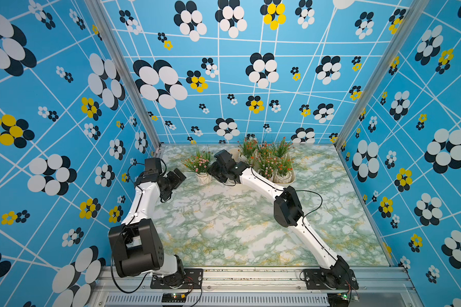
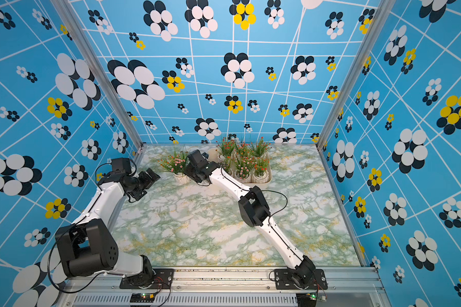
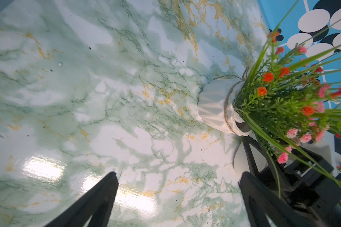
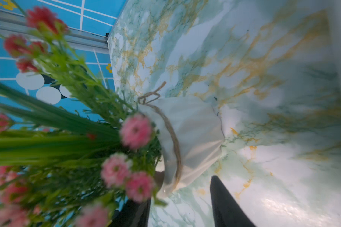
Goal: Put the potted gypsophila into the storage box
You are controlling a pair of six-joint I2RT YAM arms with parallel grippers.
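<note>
A potted gypsophila (image 1: 198,162) stands apart from the others at the back left, in a white wrapped pot (image 3: 219,102) tied with twine. My right gripper is right at its rim, fingers part way apart. One finger (image 4: 136,211) is partly covered by the blossoms, and marble shows between the two. Whether they press on the pot wall cannot be told. Left of the plant, my left gripper stands open and empty over the table. The pale storage box (image 2: 268,171) at the back holds several potted plants; my right arm covers its left part.
Several flower pots (image 2: 244,171) crowd the box's right part. My right forearm (image 1: 263,184) crosses in front of it. Walls (image 1: 261,117) close off the back and sides. The front and middle of the marble table (image 1: 230,225) are free.
</note>
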